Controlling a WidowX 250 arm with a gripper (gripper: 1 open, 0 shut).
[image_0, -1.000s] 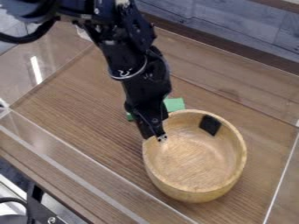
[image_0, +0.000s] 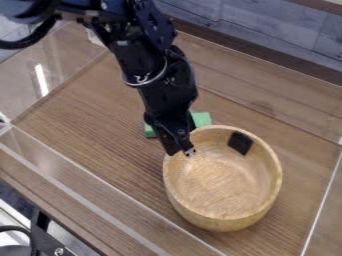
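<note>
A black robot arm reaches down from the top of the view, its gripper (image_0: 179, 144) low at the back-left rim of a round wooden bowl (image_0: 222, 190). The gripper looks shut, with nothing visible between its fingers. A green object (image_0: 201, 119) lies on the table just behind the gripper, partly hidden by it. A small black block (image_0: 241, 142) sits at the bowl's back-right edge, inside it. The bowl's middle is bare.
The wooden table (image_0: 74, 130) is clear to the left and at the back right. A grey plank wall (image_0: 274, 25) stands behind. Cables and dark parts show at the lower-left corner.
The gripper has shifted very slightly, staying by the bowl's rim. The bowl, green object and black block look unmoved.
</note>
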